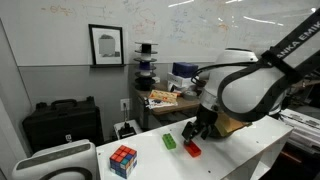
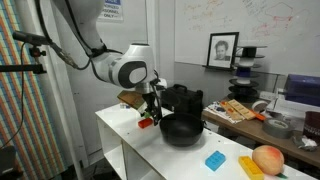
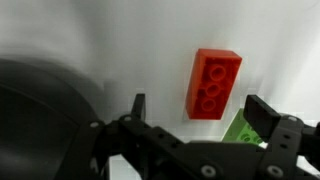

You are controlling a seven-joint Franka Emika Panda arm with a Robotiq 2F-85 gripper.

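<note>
A red brick with round studs lies on the white table in the wrist view. My gripper stands open, its fingertips apart on either side of the brick's near end, nothing held. In exterior view 1 the gripper is low over the table, right by the red brick. A green brick lies close to the red one, partly hidden by a finger. The black pan sits beside the gripper; the wrist view shows part of its dark bowl at the left.
A Rubik's cube and a white toaster-like appliance stand to the left. Beyond the pan lie a blue brick, a yellow brick and an orange round object. Behind is a wooden table with papers, a roll of tape, boxes and a stack of spools.
</note>
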